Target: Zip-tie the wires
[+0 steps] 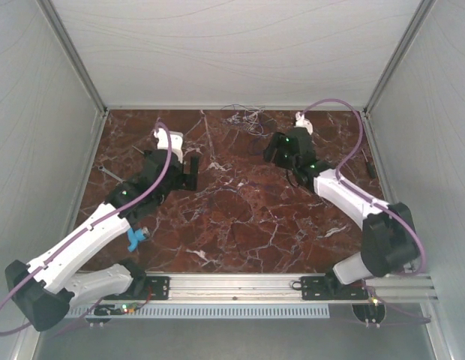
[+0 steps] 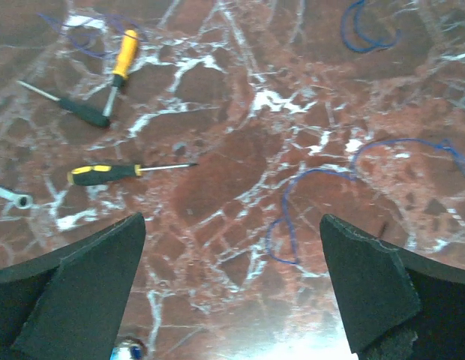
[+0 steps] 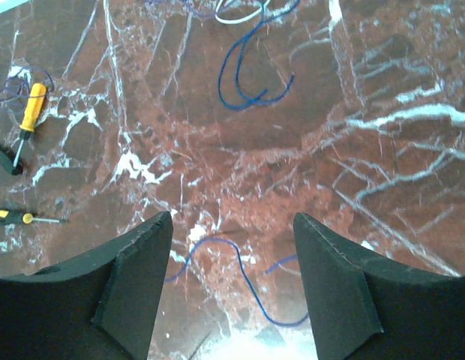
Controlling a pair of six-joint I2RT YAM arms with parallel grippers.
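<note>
Both arms hover over the marble table. My left gripper (image 1: 190,174) is open and empty above the left-middle; beneath it, in the left wrist view, a blue wire (image 2: 322,170) lies bent on the table. My right gripper (image 1: 274,148) is also open and empty, over the right-middle. The right wrist view shows blue wires (image 3: 259,97) and a white wire (image 3: 232,19) at the back, plus more blue wire (image 3: 240,262) below. A tangle of wires (image 1: 247,120) lies at the back centre in the top view. I cannot pick out a zip tie.
Screwdrivers (image 2: 105,174) and a wrench (image 1: 109,173) lie at the left, a light-blue object (image 1: 135,238) at the front left. A dark tool (image 1: 370,169) is at the right edge. The central and front table is largely clear, within walls on the sides and back.
</note>
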